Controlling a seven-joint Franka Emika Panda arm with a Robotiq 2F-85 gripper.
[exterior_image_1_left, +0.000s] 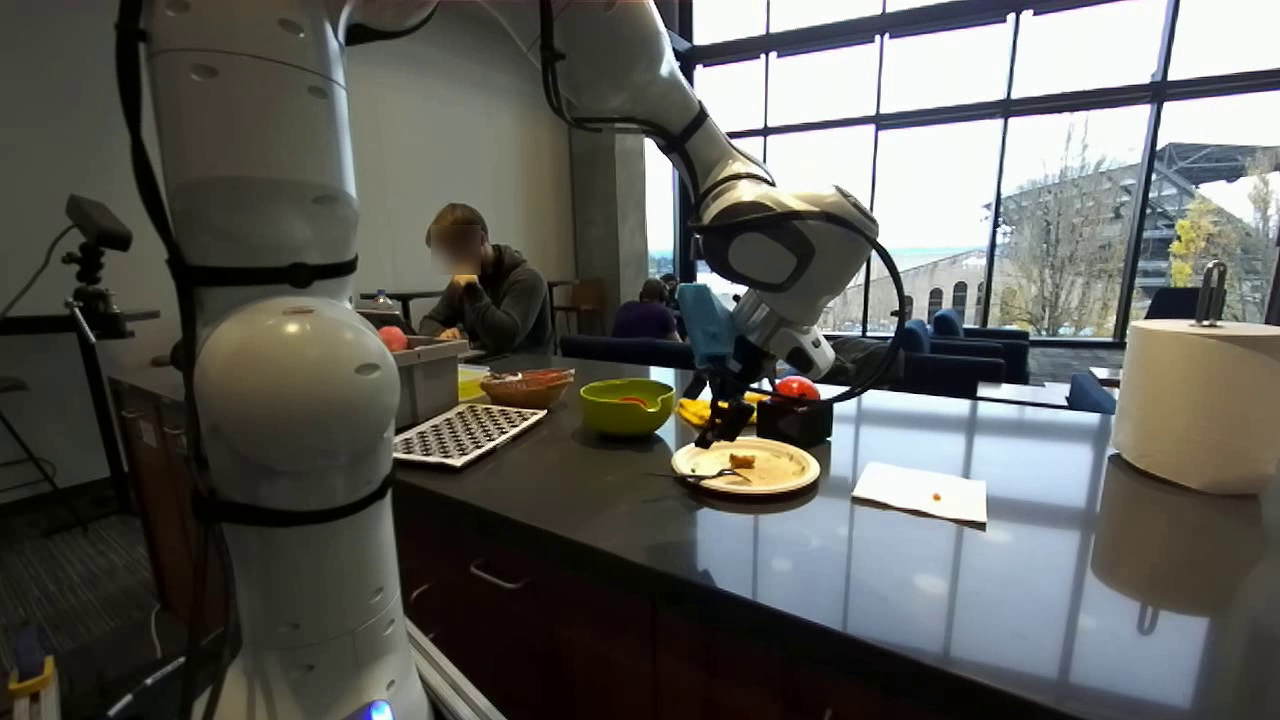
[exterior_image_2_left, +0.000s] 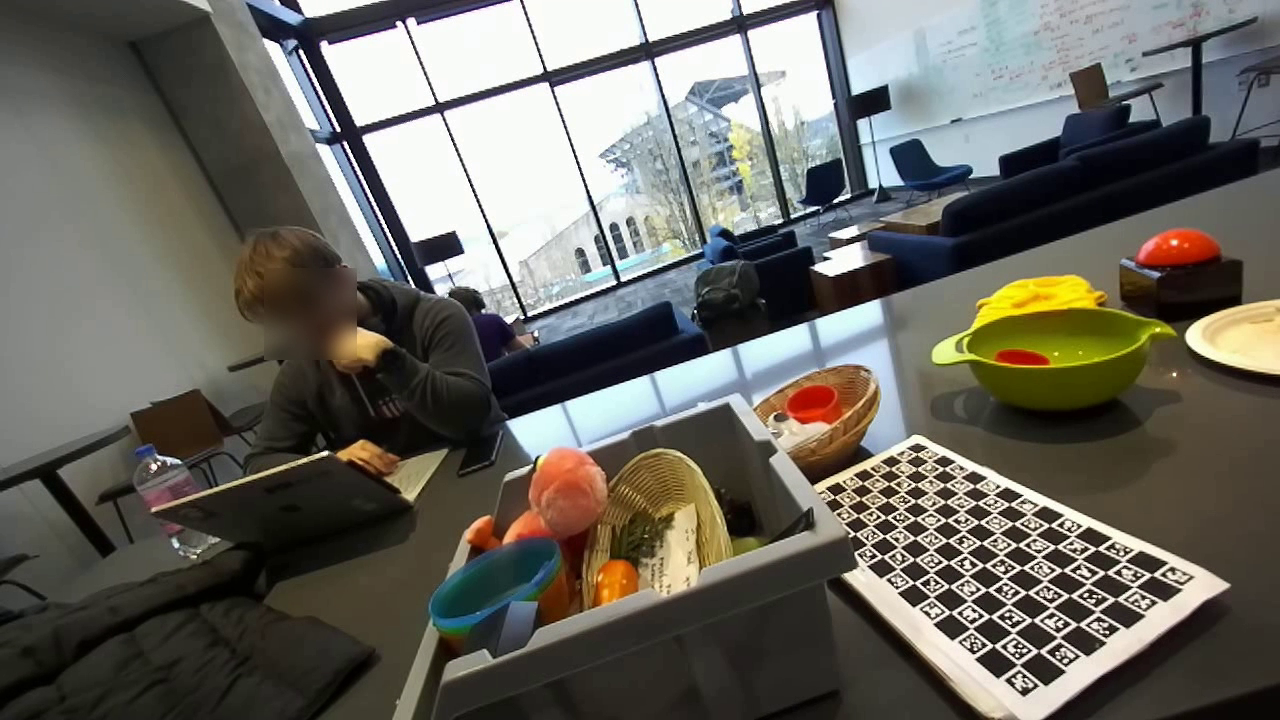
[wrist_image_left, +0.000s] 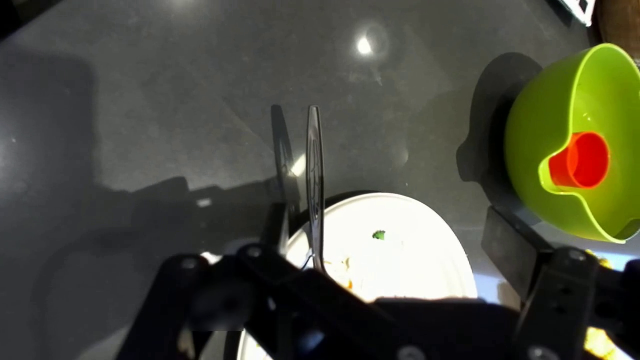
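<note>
In exterior view 1 my gripper (exterior_image_1_left: 723, 422) hangs low over the back of a white plate (exterior_image_1_left: 788, 478). It stands open, its left finger (wrist_image_left: 276, 227) and right finger (wrist_image_left: 513, 252) wide apart in the wrist view, with nothing held. A dark fork (wrist_image_left: 315, 168) rests on the plate with its handle sticking out past the rim onto the bare counter. The handle passes close to the left finger; whether they touch I cannot tell. Food scraps lie on the plate, among them a brown piece (exterior_image_1_left: 741, 461) and a green bit (wrist_image_left: 378, 234).
A green bowl (exterior_image_1_left: 626, 409) holding a red cup (wrist_image_left: 579, 159) stands beside the plate. Behind are a yellow cloth (exterior_image_2_left: 1041, 295) and a red button on a black box (exterior_image_1_left: 794, 421). A napkin (exterior_image_1_left: 920, 492) and a paper roll (exterior_image_1_left: 1200, 408) lie rightward. The front counter is clear.
</note>
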